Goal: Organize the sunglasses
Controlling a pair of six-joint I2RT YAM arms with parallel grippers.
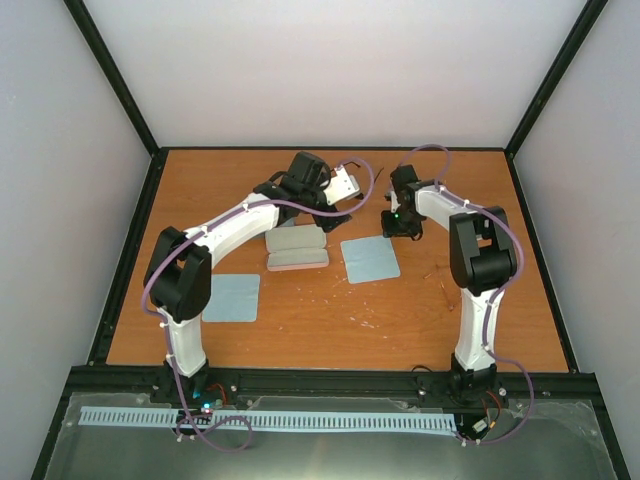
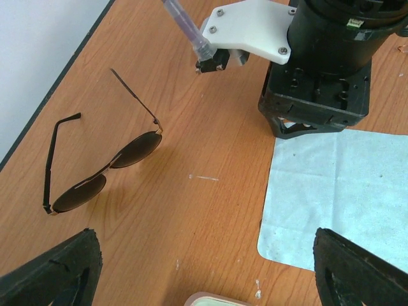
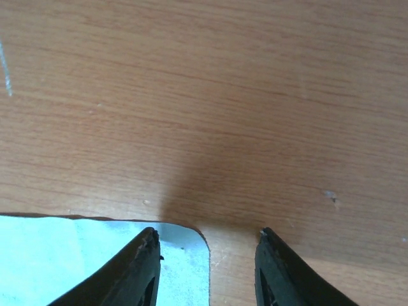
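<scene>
Dark sunglasses (image 2: 136, 150) lie with temples unfolded on the wooden table in the left wrist view, mostly hidden under the left arm from above. My left gripper hangs open near them, nothing between its fingers. My right gripper is open, low over the corner of a light blue cloth (image 1: 371, 260), nothing between its fingers. An open grey case (image 1: 297, 258) lies left of that cloth.
Another blue cloth (image 1: 230, 298) lies at front left. Something thin lies at the right, partly indistinct. The middle front of the table is clear.
</scene>
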